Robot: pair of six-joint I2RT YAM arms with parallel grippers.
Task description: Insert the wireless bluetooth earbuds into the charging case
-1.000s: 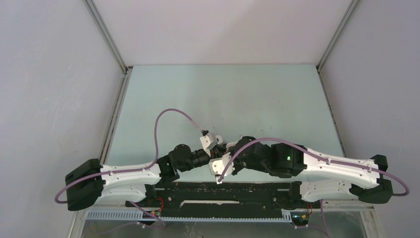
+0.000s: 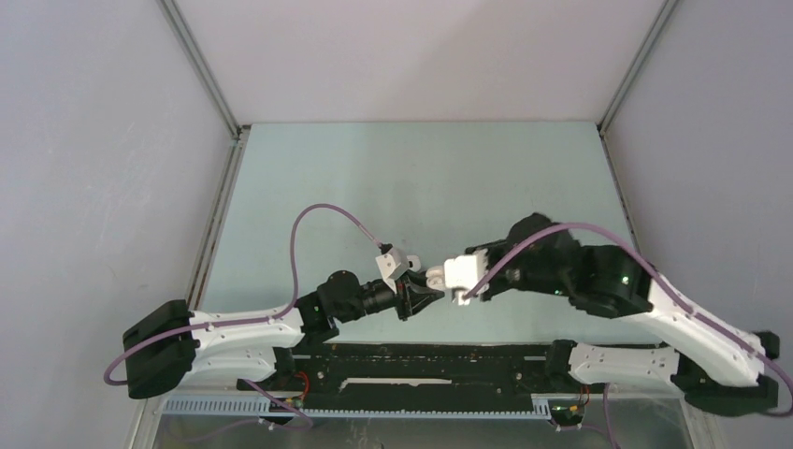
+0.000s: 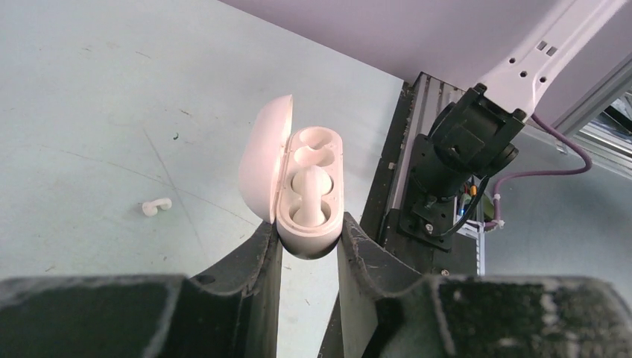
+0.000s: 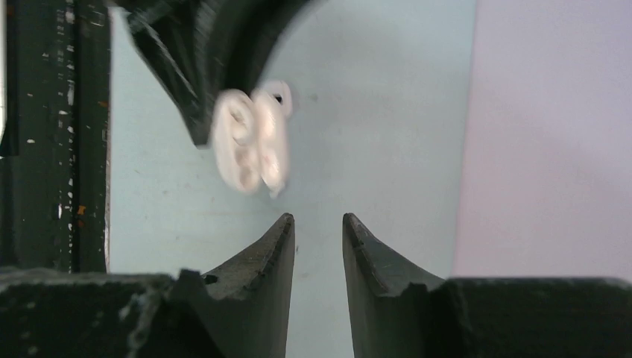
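Observation:
My left gripper (image 2: 416, 285) is shut on the open white charging case (image 3: 309, 231), held upright with its lid (image 3: 264, 156) to one side. One white earbud (image 3: 311, 198) sits in the case's lower slot; the upper slot looks empty. A second white earbud (image 3: 156, 205) lies on the table beyond the case in the left wrist view. My right gripper stands open with nothing between its fingers; in the right wrist view the case is blurred above it.
The pale table (image 2: 421, 168) is largely clear behind the arms. Its dark front rail (image 2: 411, 360) runs along the near edge, with pale walls at the sides and back.
My right arm has lifted and swung back and to the right, away from the case, now blurred in motion. The left arm has stayed in place.

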